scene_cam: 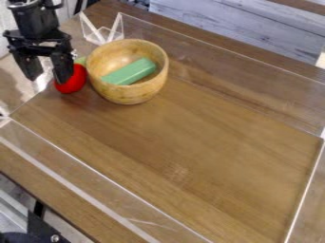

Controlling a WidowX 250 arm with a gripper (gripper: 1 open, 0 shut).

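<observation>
My black gripper (pixel 42 65) is at the upper left, open, its fingers pointing down just left of a red round object (pixel 71 80) with some green behind it. The red thing sits on the wooden tray left of a wooden bowl (pixel 143 90), which holds a green block (pixel 125 72). Whether a finger touches the red thing I cannot tell.
The tray surface (pixel 203 152) is clear to the right and front of the bowl. Clear raised edges run along the tray's sides. A white wire-like object (pixel 105 30) stands behind the bowl.
</observation>
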